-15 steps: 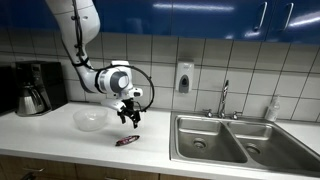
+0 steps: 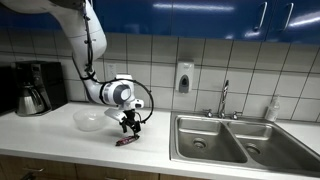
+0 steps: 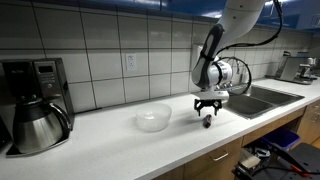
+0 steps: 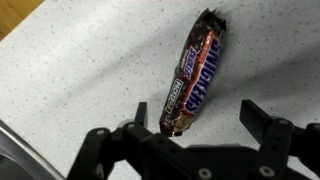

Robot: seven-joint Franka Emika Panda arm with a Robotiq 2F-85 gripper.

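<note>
A Snickers bar in a dark brown wrapper (image 4: pixel 195 72) lies flat on the white counter, its length running between the open fingers in the wrist view. It shows as a small dark strip (image 2: pixel 127 141) near the counter's front in exterior view 1. Just above the bar hangs my gripper, pointing down. Its fingers stand wide apart and hold nothing; one black finger (image 4: pixel 136 132) is left of the bar, the other to its right. In exterior view 2 the gripper (image 3: pixel 209 112) is over the bar (image 3: pixel 207 122).
A white bowl (image 3: pixel 153 117) stands on the counter, left of the arm in exterior view 1. The double sink (image 2: pixel 222 140) lies to the right. A coffee maker (image 3: pixel 41 98) stands at the far end. Bare counter (image 3: pixel 100 135) stretches in front of the bowl.
My gripper has come down toward the bar and slightly forward over the last second. The bar and bowl have stayed in place.
</note>
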